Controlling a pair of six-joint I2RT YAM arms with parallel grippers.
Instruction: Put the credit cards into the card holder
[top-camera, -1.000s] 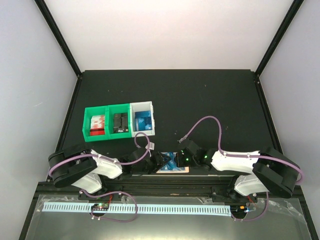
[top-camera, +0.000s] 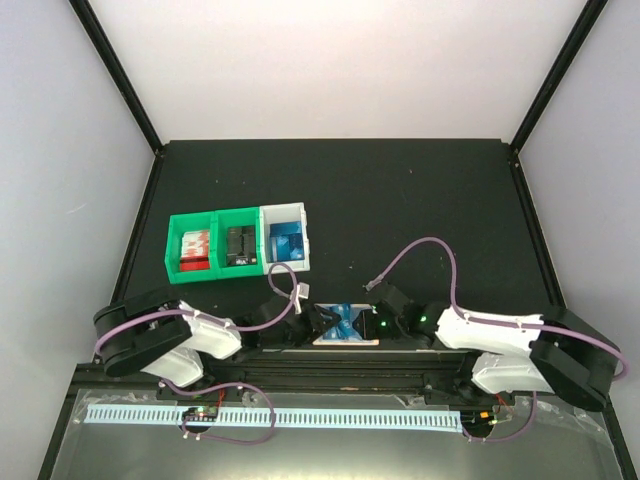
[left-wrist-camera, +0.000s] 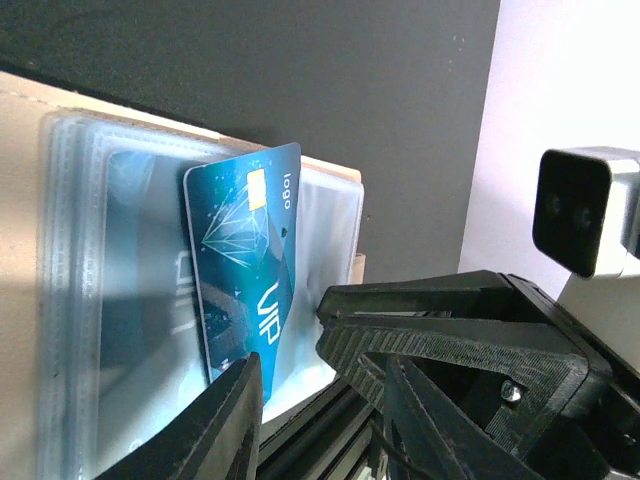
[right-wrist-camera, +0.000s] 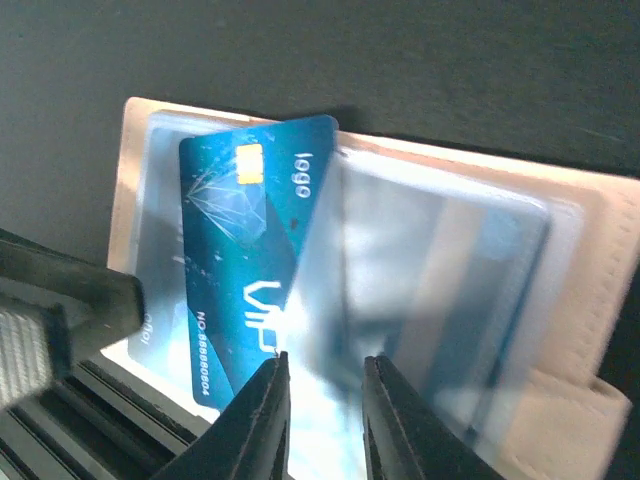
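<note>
A blue VIP card (left-wrist-camera: 240, 250) lies on the clear pockets of the open card holder (left-wrist-camera: 20, 250), which is at the front edge of the table between both arms. In the left wrist view my left gripper has its fingers apart over the holder's lower part, by the card's bottom end. My right gripper hovers over the holder, right of the card's lower end in the right wrist view, its fingertips slightly apart with no card seen between them. The other gripper's dark body shows close by in each wrist view.
Behind and left stand green bins (top-camera: 215, 222) with red and black items, and a white bin (top-camera: 284, 210) with blue cards. The rest of the black table is clear at centre and right.
In the top view my right arm has shifted to the right and slightly forward of where it was. The left arm has moved slightly, its elbow further left than about a second ago.
</note>
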